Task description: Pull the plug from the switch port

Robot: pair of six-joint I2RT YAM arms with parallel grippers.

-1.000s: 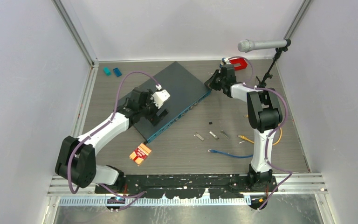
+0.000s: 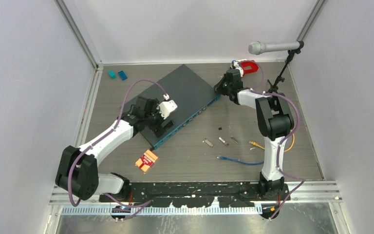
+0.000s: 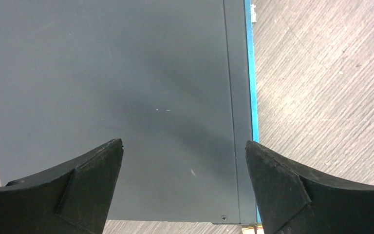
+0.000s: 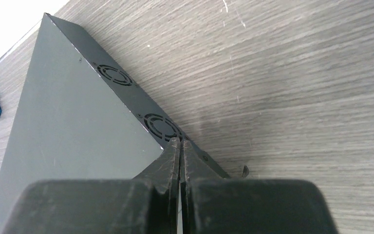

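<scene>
A large dark grey switch lies diagonally on the table, its teal port edge facing front right. My left gripper is open above the switch's top, near its front end, with nothing between the fingers. My right gripper is at the switch's back right corner, beside the side with the round vents. Its fingertips are closed together at that edge; what, if anything, is between them is hidden. No plug in a port can be made out.
Loose modules, blue and yellow cables lie on the front right table. An orange card is front left, a red object at back right, beside a microphone on a stand.
Both arms have shifted very slightly in the top view; the switch and the loose items stay where they were.
</scene>
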